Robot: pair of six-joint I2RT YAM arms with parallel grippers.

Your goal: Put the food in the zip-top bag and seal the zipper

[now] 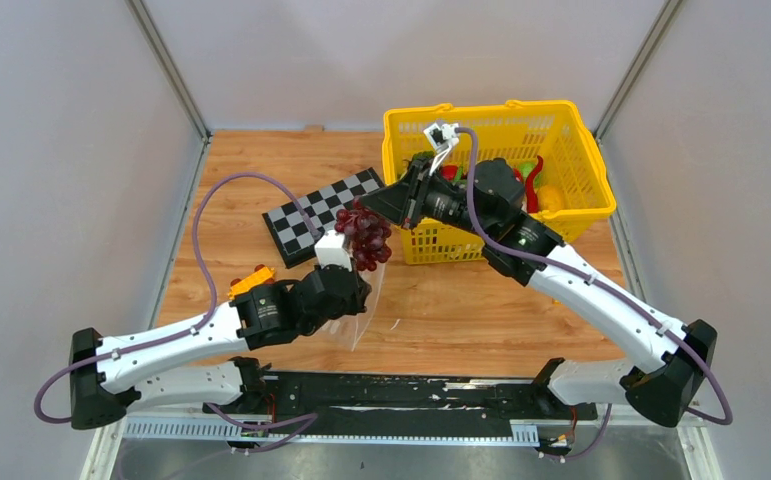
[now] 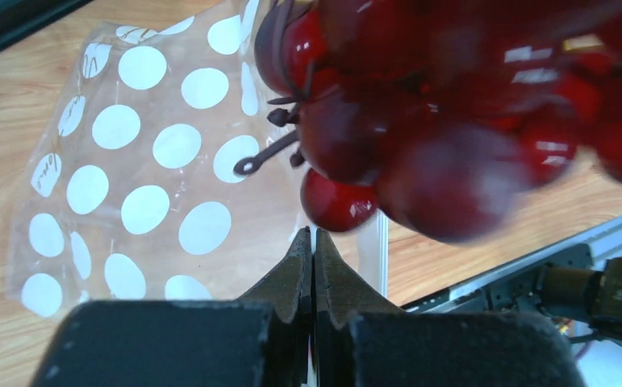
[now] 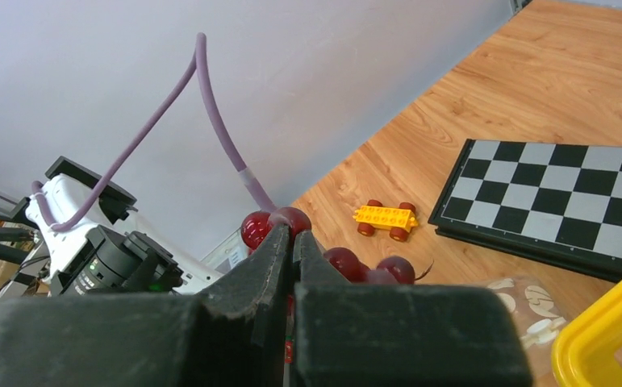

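A bunch of dark red grapes [image 1: 370, 243] hangs from my right gripper [image 1: 369, 204], which is shut on its upper end. In the right wrist view, grapes [image 3: 345, 263] show around the fingertips; the stem between them is hidden. My left gripper is shut at the edge of the clear zip top bag [image 2: 150, 173] with white dots, pinching its thin film. The grapes loom large in the left wrist view, above and to the right of the left fingertips, by the bag's upper edge. From above, they overlap the bag, and I cannot tell whether any are inside.
The yellow basket [image 1: 593, 175] with other food stands at the back right, beneath the right arm. Behind the bag lies a checkered board [image 1: 311, 208]. A yellow toy car [image 3: 385, 217] sits to the left. Bare table lies front right.
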